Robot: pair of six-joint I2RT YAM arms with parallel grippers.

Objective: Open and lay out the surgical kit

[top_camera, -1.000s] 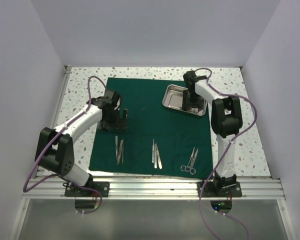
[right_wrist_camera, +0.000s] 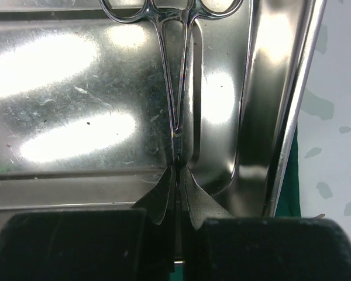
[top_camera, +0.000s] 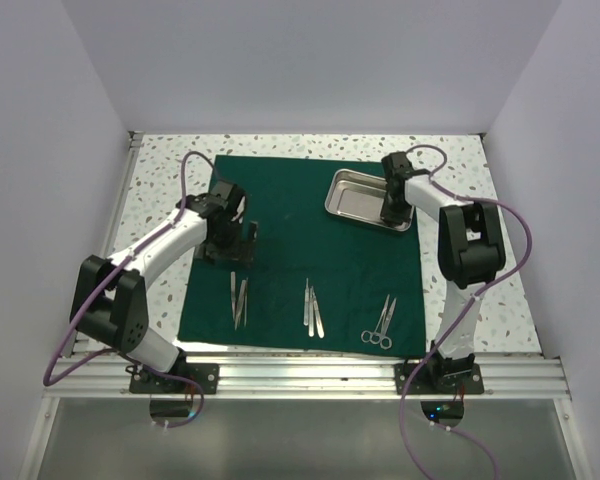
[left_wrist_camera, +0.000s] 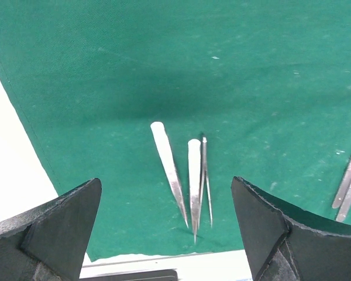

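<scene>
In the right wrist view, a ring-handled instrument (right_wrist_camera: pixel 174 93) lies in the steel tray (right_wrist_camera: pixel 284 129), its thin tip pointing to my right gripper. That gripper is shut, its fingertips meeting at the tip; whether the tip is pinched between them I cannot make out. From above, the right gripper (top_camera: pixel 392 219) is over the right end of the tray (top_camera: pixel 360 197). My left gripper (top_camera: pixel 234 260) stands open and empty above the green drape (top_camera: pixel 290 230). Beyond its fingers (left_wrist_camera: pixel 64 228), three slim instruments (left_wrist_camera: pixel 169 164) lie on the cloth.
Along the near part of the drape lie three thin instruments (top_camera: pixel 233 298) at left, another three (top_camera: pixel 312 308) in the middle and two ring-handled ones (top_camera: pixel 383 322) at right. The centre of the cloth is bare. A patterned white surface (top_camera: pixel 480 270) surrounds it.
My right arm has moved to the right over the tray, its gripper reaching the tray's right end. The left arm and the instruments laid on the drape look unmoved.
</scene>
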